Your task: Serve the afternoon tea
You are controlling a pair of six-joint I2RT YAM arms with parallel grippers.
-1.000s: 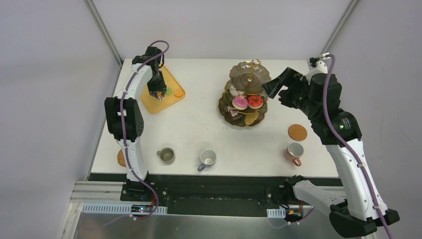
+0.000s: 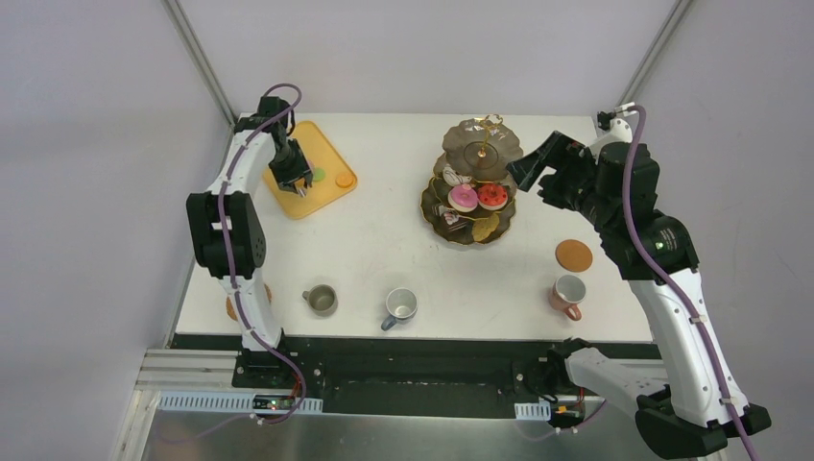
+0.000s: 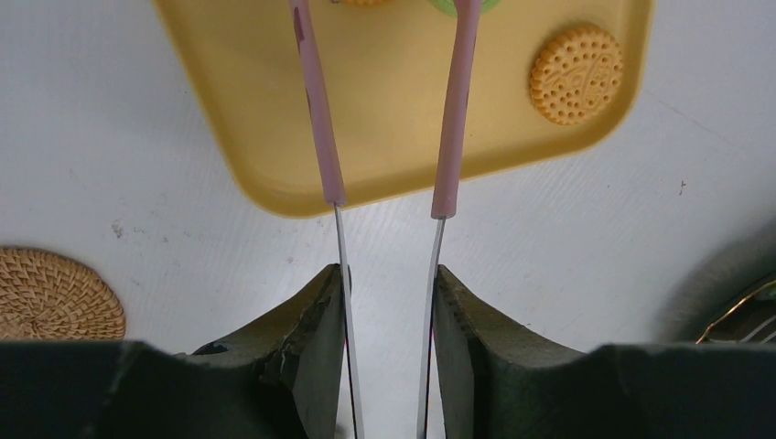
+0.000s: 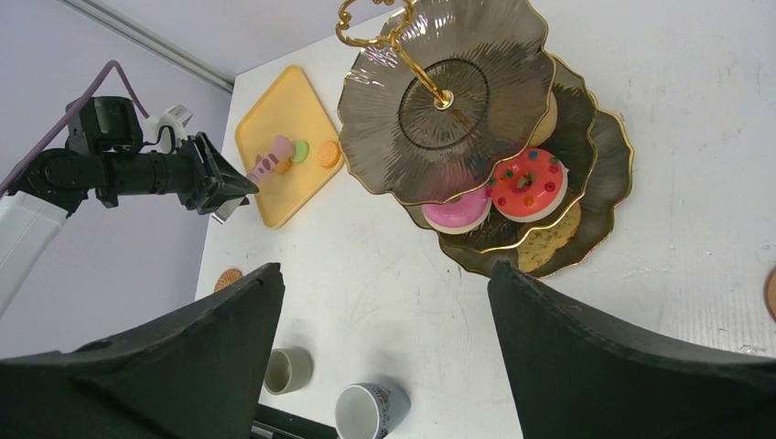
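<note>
My left gripper is shut on metal tongs with pink sleeves (image 3: 455,110). Seen from the right wrist, the tongs' rounded pink end (image 4: 282,147) hangs over the yellow tray (image 4: 295,101). An orange biscuit (image 3: 576,75), a green round sweet (image 2: 319,174) and another orange piece (image 3: 364,2) lie on that tray; nothing shows clamped between the tong tips. A three-tier smoked-glass stand (image 2: 461,144) holds a pink donut (image 2: 463,198), a red donut (image 2: 492,197) and a cookie (image 2: 486,229). Beside its right edge, my right gripper stands open and empty.
Along the front stand a grey cup (image 2: 323,301), a white mug (image 2: 401,303) and a pink mug (image 2: 568,293). A brown coaster (image 2: 574,255) lies behind the pink mug; a woven coaster (image 3: 55,294) is partly covered by the left arm. Mid-table is bare.
The left arm has swung leftward over the tray, carrying the tongs toward its left side. The right arm, stand and cups look the same.
</note>
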